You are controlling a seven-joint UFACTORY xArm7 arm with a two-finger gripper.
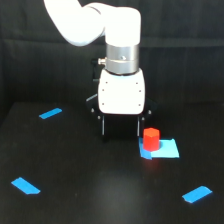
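Note:
A small red block (151,139) stands on the dark table, right of centre, at the left part of a light-blue square (166,149). Part of a darker blue patch (144,152) shows under and beside the block. My gripper (121,128) hangs to the left of the block, its dark, thin fingers spread apart and pointing down. It is open, and nothing shows between the fingers. How far it is above the table is hard to tell.
Strips of blue tape lie at the back left (50,113), front left (25,186) and front right (197,194). Black cloth hangs behind the table. The front middle of the table is bare.

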